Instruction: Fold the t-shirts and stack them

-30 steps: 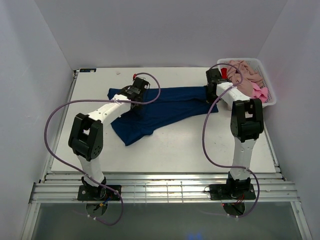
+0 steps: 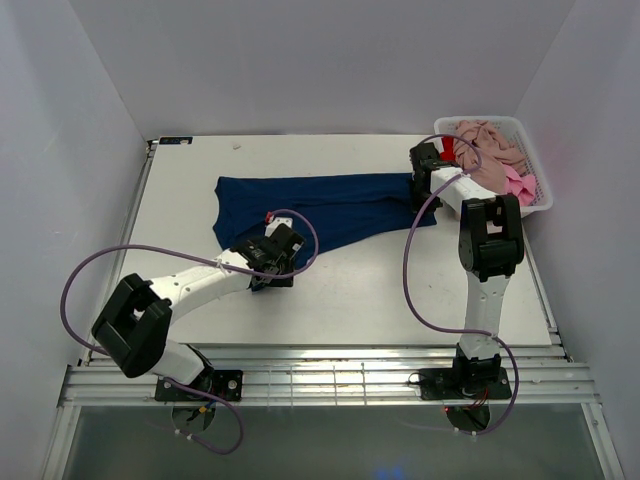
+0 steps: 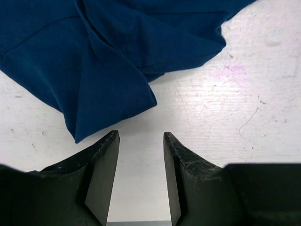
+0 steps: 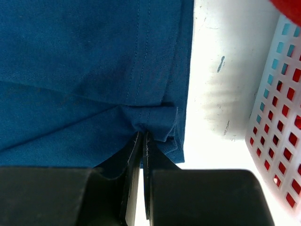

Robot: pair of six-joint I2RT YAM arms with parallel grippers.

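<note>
A navy t-shirt (image 2: 320, 188) lies spread and partly folded across the white table, with creased folds and a turned-up corner (image 3: 113, 99) in the left wrist view. My left gripper is open over bare table just beside that corner, nothing between its fingers. In the top view its arm hides the shirt's near-left part. My right gripper is shut on a bunched edge of the navy shirt (image 4: 94, 56) at the shirt's right end, beside the basket.
A white perforated basket (image 2: 540, 190) at the back right holds pink, beige and red cloths (image 2: 485, 150), close beside my right gripper. The table (image 2: 420, 300) is clear in front of the shirt and along the back edge.
My left gripper has moved from the shirt's upper left toward me, to its near-left corner. The right gripper has barely moved, staying at the shirt's right end.
</note>
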